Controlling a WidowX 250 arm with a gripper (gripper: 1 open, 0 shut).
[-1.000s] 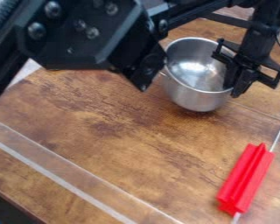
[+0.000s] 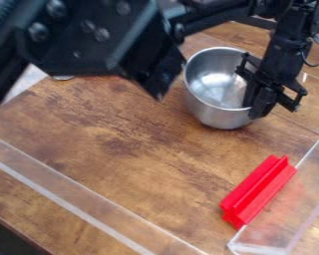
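Note:
A steel pot [image 2: 213, 95] sits at the upper middle of the wooden table. The black gripper [image 2: 266, 92] reaches down at the pot's right side, its tip at the rim and overlapping it. The gripper looks shut; whether the thin pot wall is between its fingers I cannot tell.
A red plastic piece [image 2: 255, 190] lies at the lower right beside a clear plastic tray [image 2: 294, 207]. A dark arm structure [image 2: 89, 35] covers the upper left, partly hiding an object behind it. The middle and lower left of the table [image 2: 96, 169] are clear.
The gripper and pot have shifted slightly. The red piece sits a little further left in the view than a second ago, with more of the clear tray showing.

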